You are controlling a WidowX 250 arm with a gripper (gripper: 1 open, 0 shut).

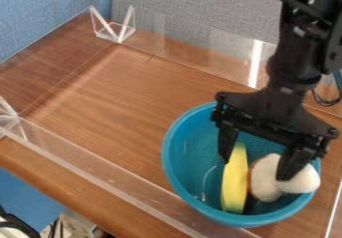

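My black gripper (271, 154) hangs over a blue bowl (185, 160) on the right of the wooden surface, open, its fingertips down near the bowl's contents. A yellow elongated object (235, 182) lies inside the bowl, partly under the gripper. A white rounded object (278, 181) sits to its right in the bowl, also partly covered by the gripper. Whether the fingertips touch either object I cannot tell.
The wooden surface (114, 107) is clear to the left. Clear plastic pieces (114, 30) stand at the back left and at the left edge. A grey wall runs behind, with a cable at the right.
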